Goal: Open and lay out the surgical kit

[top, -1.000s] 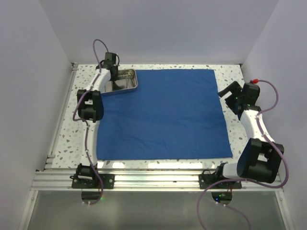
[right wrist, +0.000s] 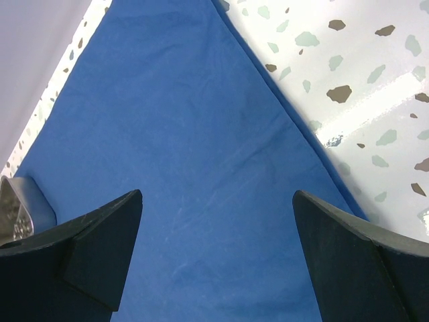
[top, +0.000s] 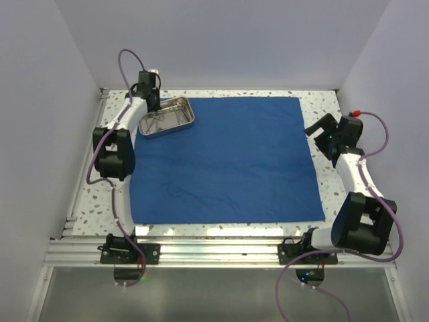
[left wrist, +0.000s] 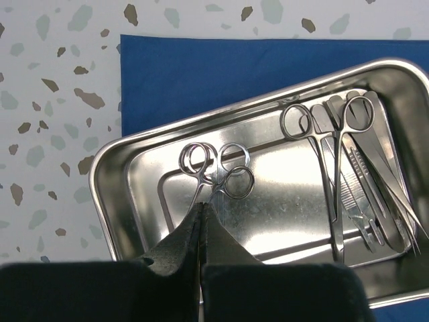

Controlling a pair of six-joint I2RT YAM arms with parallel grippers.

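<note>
A steel tray (top: 192, 122) sits at the back left corner of the blue cloth. Inside it, two ring-handled instruments (left wrist: 239, 194) lie crossed near the left end, their lower parts hidden behind my fingers. At the tray's other end rests a pile of scissors (left wrist: 341, 129), tweezers (left wrist: 385, 161) and similar slim tools. My left gripper is shut over the tray, with nothing between its fingers; the ring handles lie beyond its tips. Off the cloth's right edge, my right gripper (top: 315, 133) stands open and empty.
The blue cloth (top: 228, 168) is bare apart from the tray. Speckled table (left wrist: 53, 134) shows along its left, back and right sides. Walls (top: 53, 121) rise close beyond the table on both sides and at the back.
My left gripper has risen away from the tray. The ring-handled instruments stay in the tray, slightly shifted. The right arm has kept still.
</note>
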